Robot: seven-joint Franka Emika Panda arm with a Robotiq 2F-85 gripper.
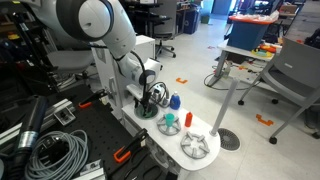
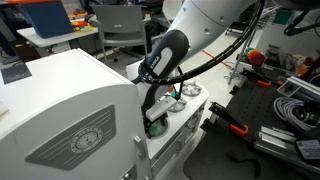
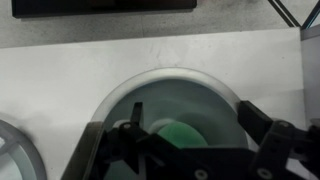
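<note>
My gripper stands open in the wrist view, its two dark fingers wide apart. Between and below them is a round green object (image 3: 180,133), partly covered by the gripper body. It lies in a dark grey round dish (image 3: 165,92) with a paler rim. From exterior view 1, the gripper (image 1: 141,105) points down low over that dish, near the left end of the white table. Whether the fingers touch the green object cannot be made out. In exterior view 2 the gripper (image 2: 156,124) is small and dark against the dish.
On the table to the right stand a teal cup (image 1: 169,118), a blue item (image 1: 175,101), a red bottle (image 1: 189,122) and a grey burner-like ring (image 1: 194,146). A white cabinet (image 2: 80,120) rises close beside the arm. Toward the right, the table's end is clear.
</note>
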